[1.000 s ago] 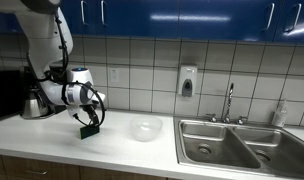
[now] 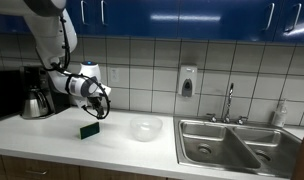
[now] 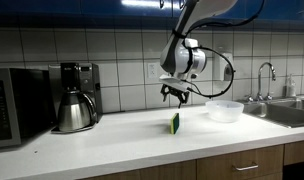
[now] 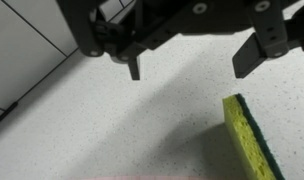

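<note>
A sponge (image 4: 249, 140), yellow with a dark green face, stands on its narrow edge on the white counter. It also shows as a small dark block (image 2: 89, 130) in exterior view 1, and in exterior view 2 the sponge (image 3: 175, 123) is seen nearly edge-on. Above it hangs my gripper, open, with bare counter visible between its fingers. In the wrist view the sponge lies to the lower right, outside the fingers and not touching them.
A clear white bowl (image 2: 146, 128) sits on the counter right of the sponge, and a double sink (image 2: 224, 148) lies farther right. Coffee maker (image 3: 77, 98) and microwave (image 3: 19, 106) stand at the left. Blue cabinets (image 2: 192, 18) hang overhead. The front counter is mostly free.
My arm has risen away from the sponge, opening a gap above it. The sponge remains upright in about the same spot, and the bowl has not moved.
</note>
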